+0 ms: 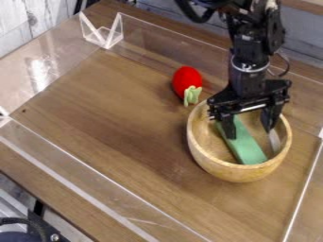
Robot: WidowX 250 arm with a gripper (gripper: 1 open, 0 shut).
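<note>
My black gripper [247, 112] is lowered over a pale wooden bowl [229, 165] on the right of the table, its fingers spread open on either side inside the rim. A green elongated object [243, 144] lies in the bowl below the gripper, with a greyish piece [274, 139] at its right. Whether the fingers touch either item is unclear. A red object with a green leafy end [187, 79] lies just behind the bowl, to the left.
The wooden table [101, 123] is clear across its left and middle. Clear plastic edging runs along its borders, with a clear bracket [104, 30] at the back left.
</note>
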